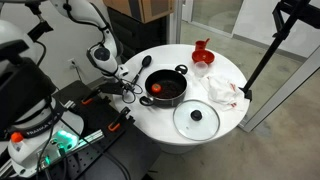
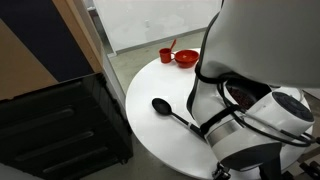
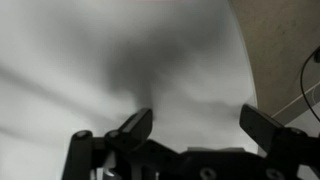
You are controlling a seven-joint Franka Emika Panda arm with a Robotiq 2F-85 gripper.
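My gripper stands open in the wrist view, with only the blurred white tabletop (image 3: 80, 60) beyond its fingers. In exterior view 1 the arm is over the table's left side, apart from the black pot (image 1: 158, 100). A small red item (image 1: 156, 87) lies inside that pot. Between arm and pot, toward the back, is a black ladle (image 1: 141, 68); its bowl (image 2: 161, 105) shows clearly in exterior view 2. The pot's glass lid (image 1: 196, 121) lies flat at the front right. In exterior view 2 the arm hides much of the pot.
A red bowl (image 2: 186, 59) and a red cup (image 2: 166, 55) stand at the table's back. White cloth or paper (image 1: 217, 88) covers part of the right side. Bare tabletop shows at the back left and front. A black bar (image 1: 272, 55) rises beyond the right edge.
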